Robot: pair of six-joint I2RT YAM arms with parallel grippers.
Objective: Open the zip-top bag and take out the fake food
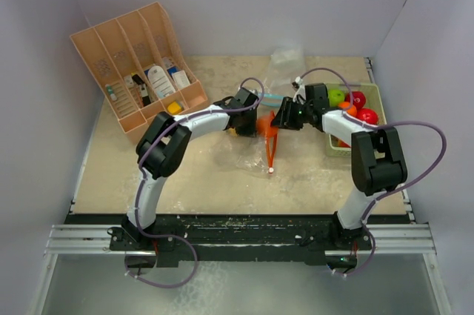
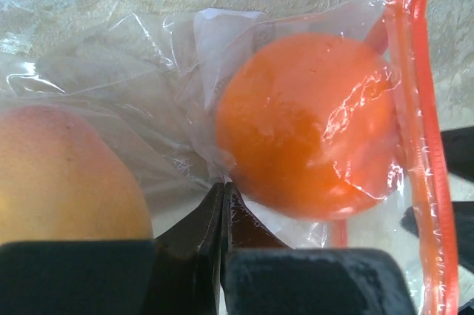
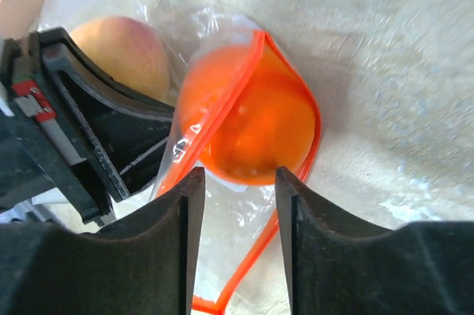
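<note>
A clear zip bag [image 2: 148,70] with a red zip edge holds an orange fruit [image 2: 304,122] and a yellow-peach fruit [image 2: 59,174]. My left gripper is shut at the bag between the fruits, no fruit between its fingers. In the right wrist view the red edge is parted round the orange fruit. My right gripper stands part open over that edge, its fingertips either side of the orange fruit's lower part.
A wooden compartment box [image 1: 111,48] stands at the back left. A green basket [image 1: 333,144] of fake fruit is at the right. Another clear bag [image 1: 285,63] lies at the back. The table front is clear.
</note>
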